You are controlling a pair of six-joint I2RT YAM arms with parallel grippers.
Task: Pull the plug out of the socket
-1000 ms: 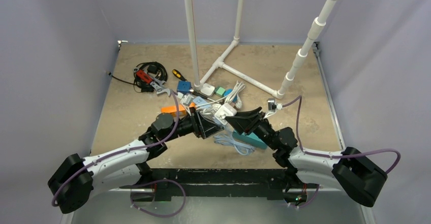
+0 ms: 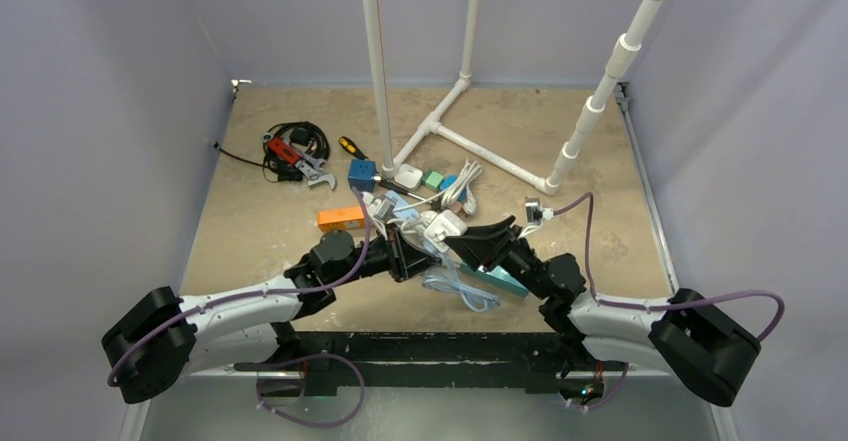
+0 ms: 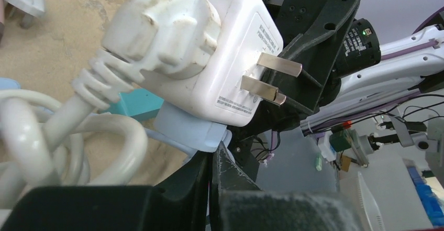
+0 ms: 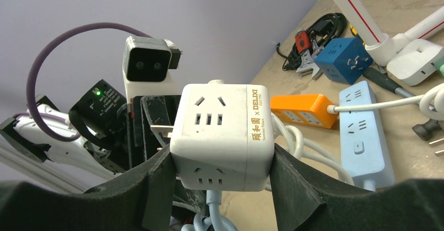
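The white cube socket (image 4: 222,121) is held in my right gripper, whose fingers press its two sides. Two plugs sit in the cube: a stained white plug (image 3: 167,32) on a thick white cord, and a light-blue plug (image 3: 189,127) on its underside. My left gripper is shut with nothing between its fingers; its tips are right at the lower edge of the blue plug, which lies outside them. Whether they touch it I cannot tell. Much of the blue plug's cord is in loops beside the left fingers.
Loops of white cord (image 3: 120,131) hang close to the left fingers. Behind lie an orange power strip (image 4: 303,109), a pale-blue power strip (image 4: 365,136) and a blue cube (image 4: 343,59). White pipes (image 2: 490,154) stand at the back. Bare table shows at the right.
My left gripper has shifted slightly. Its fingers closed at the lower edge of the blue plug but missed it. The right gripper still grips the cube. Both plugs are still in it.
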